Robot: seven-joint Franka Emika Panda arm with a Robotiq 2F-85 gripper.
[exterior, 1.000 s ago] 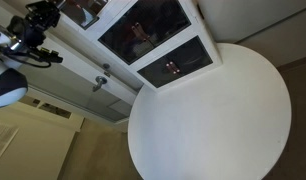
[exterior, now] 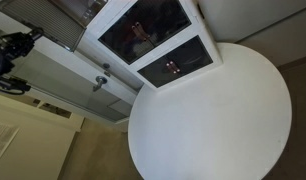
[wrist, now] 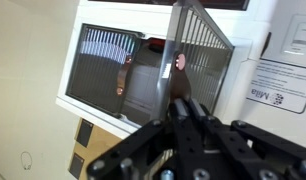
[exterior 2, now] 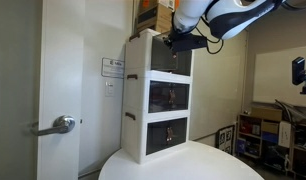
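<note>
A white cabinet (exterior 2: pixel 137 105) with three stacked compartments and dark ribbed doors stands on the table. At its top compartment, one ribbed door (wrist: pixel 205 55) is swung outward in the wrist view, with a brown handle (wrist: pixel 180 82) on its edge. The other door (wrist: pixel 103 65) lies flat in the frame, and between the two a strip of the compartment's inside (wrist: pixel 143 75) shows. My gripper is shut close by the swung door's handle; whether it touches cannot be told. From outside, the gripper (exterior 2: pixel 178 43) appears before the top compartment.
The round white table (exterior: pixel 208 120) is bare in front of the cabinet. Cardboard boxes (exterior 2: pixel 153 15) sit on the cabinet top. A room door with a metal handle (exterior 2: pixel 61 125) is at the left, and shelves (exterior 2: pixel 261 130) stand at the right.
The ribbed door now sticks out at the upper left of the exterior view, where it was not seen about a second ago.
</note>
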